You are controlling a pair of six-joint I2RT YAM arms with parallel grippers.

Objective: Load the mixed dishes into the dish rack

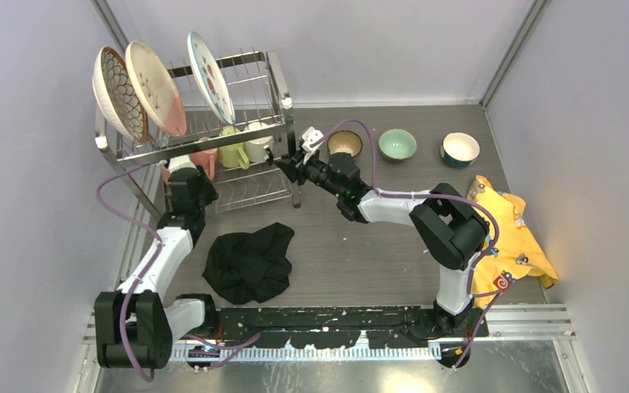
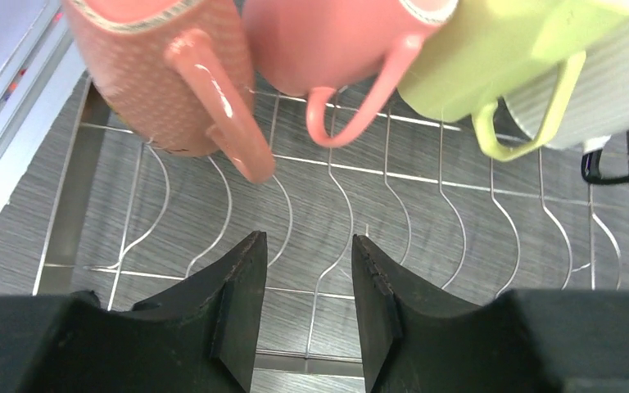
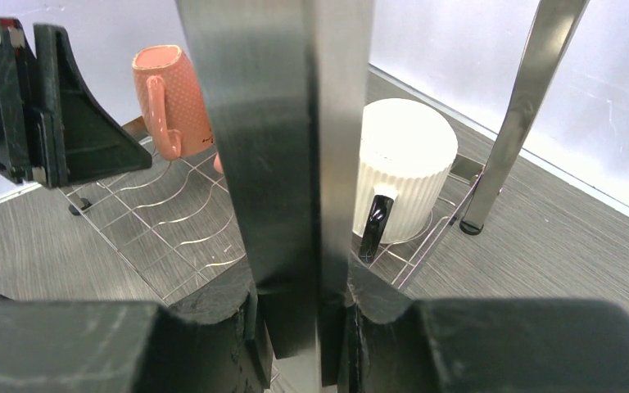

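Note:
The steel rack (image 1: pixel 188 145) holds three dishes upright on top: a patterned bowl (image 1: pixel 115 90) and two plates. Its lower tier holds a textured coral mug (image 2: pixel 147 65), a pink mug (image 2: pixel 311 41), a green mug (image 2: pixel 500 49) and a white ribbed mug (image 3: pixel 403 172). My left gripper is open, empty, over bare wires in front of the coral mug. My right gripper is shut on the rack's front right post (image 3: pixel 278 164).
Three small bowls stand right of the rack: brown (image 1: pixel 345 142), green (image 1: pixel 397 144), cream-and-teal (image 1: pixel 460 149). A black cloth (image 1: pixel 247 262) lies in front, a yellow cloth (image 1: pixel 516 237) at right. The central worktop is clear.

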